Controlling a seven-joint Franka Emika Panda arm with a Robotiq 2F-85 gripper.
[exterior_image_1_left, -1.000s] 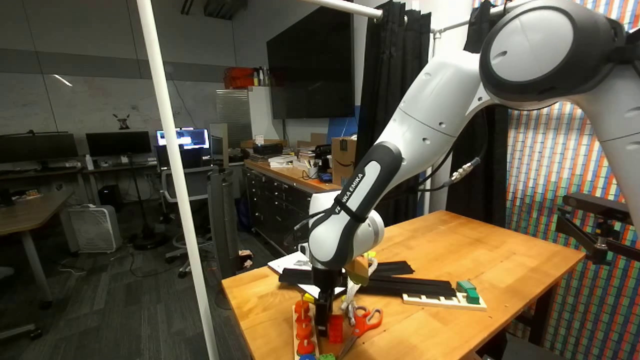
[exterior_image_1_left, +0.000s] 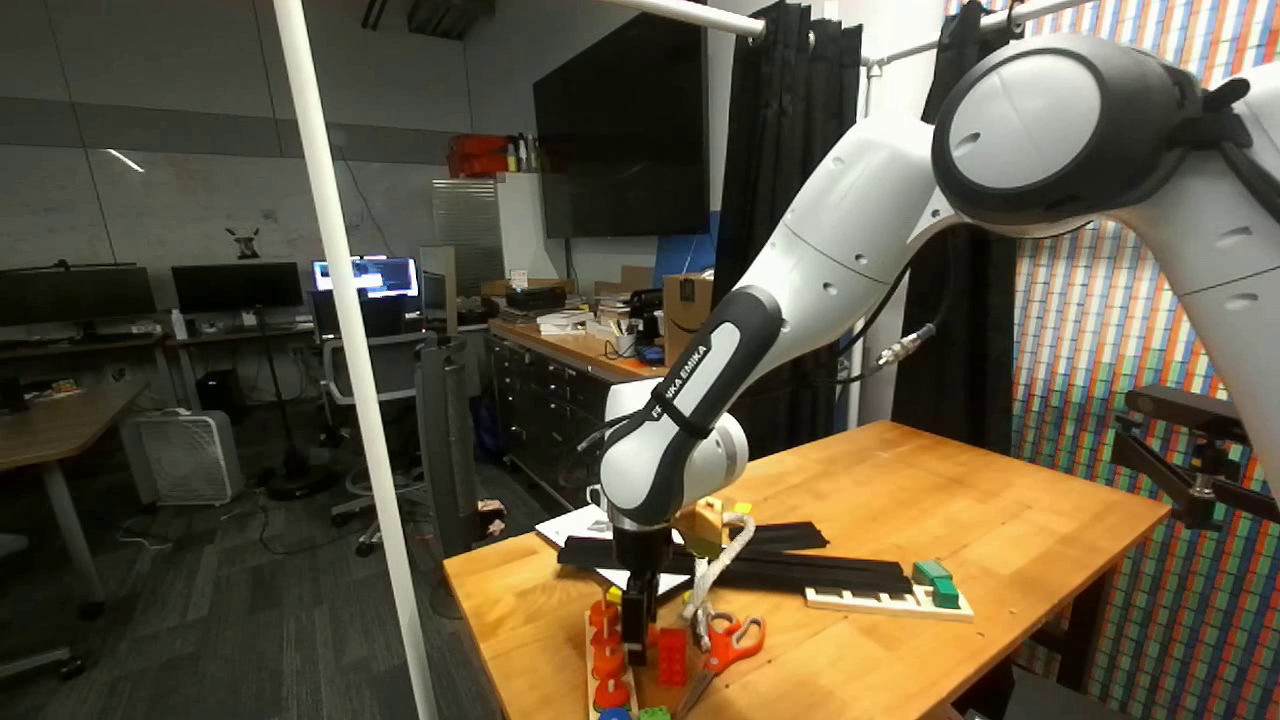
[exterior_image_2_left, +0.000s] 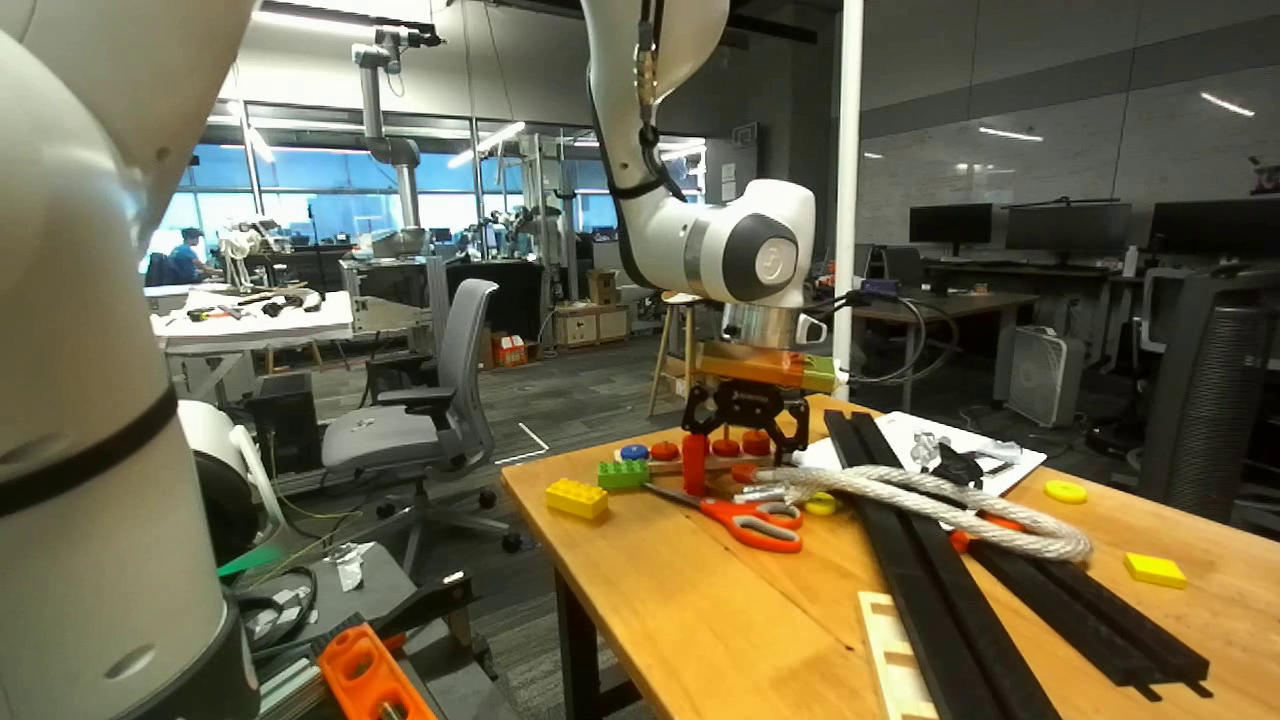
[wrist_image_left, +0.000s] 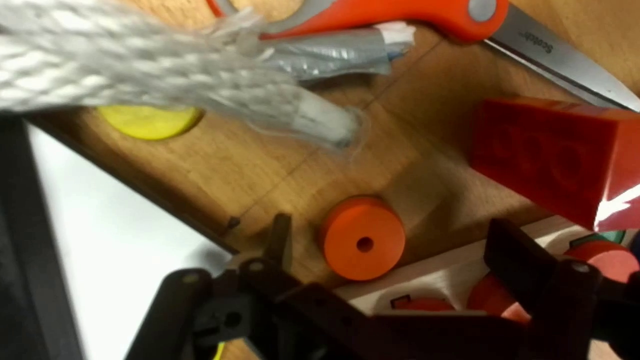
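Observation:
Low over the table, my gripper stands open, its black fingers (wrist_image_left: 280, 243) spread wide apart. In the wrist view an orange-red disc (wrist_image_left: 364, 239) with a small centre hole lies on the wood between the two fingers; no contact with either shows. Beside it runs a pale wooden board (wrist_image_left: 423, 270) carrying several red pieces (wrist_image_left: 604, 258), and my right-hand finger overlaps that board in the view. A red block (wrist_image_left: 549, 159) stands close by on the right. In exterior view 2 the gripper (exterior_image_2_left: 745, 444) is behind the red block (exterior_image_2_left: 695, 463).
White rope (exterior_image_2_left: 948, 498) and orange scissors (exterior_image_2_left: 756, 523) lie near the gripper. Black rails (exterior_image_2_left: 924, 576) cross the table. Green (exterior_image_2_left: 621, 475) and yellow (exterior_image_2_left: 577, 498) blocks sit by the edge. The table's far right in exterior view 1 is clear.
In exterior view 1 the arm and gripper have shifted slightly left, toward the board with the red pieces. The objects on the table look unmoved.

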